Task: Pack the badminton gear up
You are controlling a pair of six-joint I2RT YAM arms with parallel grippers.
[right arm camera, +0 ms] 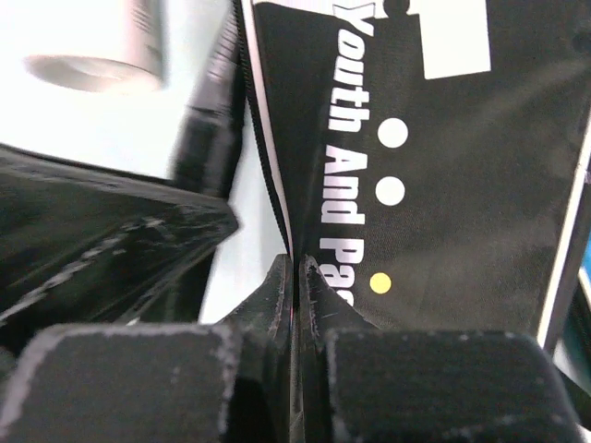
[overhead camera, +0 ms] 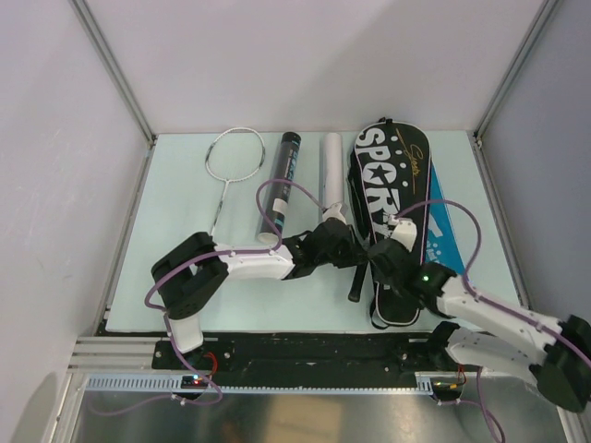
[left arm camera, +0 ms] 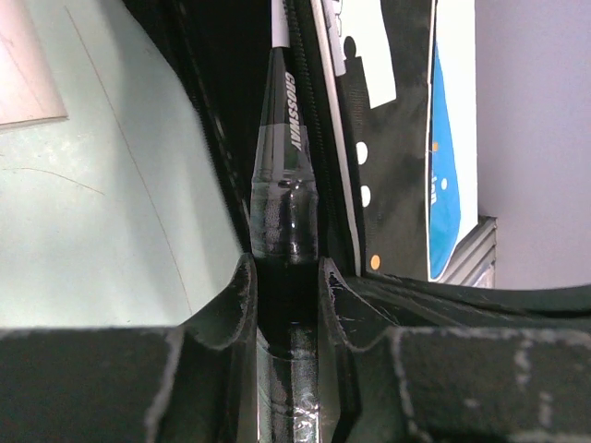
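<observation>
A black racket bag [overhead camera: 399, 171] with "SPORT" lettering lies right of centre, its left side open. Out of that side sticks a racket's black handle [overhead camera: 357, 284], its upper part lying inside the opening in the left wrist view. My left gripper is shut on this handle [left arm camera: 283, 217], a finger on each side. Across from it, my right gripper is shut on the bag's thin zip edge [right arm camera: 265, 115], which runs in between the fingertips. The racket's head is hidden by the bag.
A second racket [overhead camera: 223, 189] lies at the left. A dark shuttlecock tube [overhead camera: 285, 166] and a pale tube [overhead camera: 332, 166] lie between it and the bag. Something blue [overhead camera: 443, 231] shows under the bag's right side. The front left of the table is clear.
</observation>
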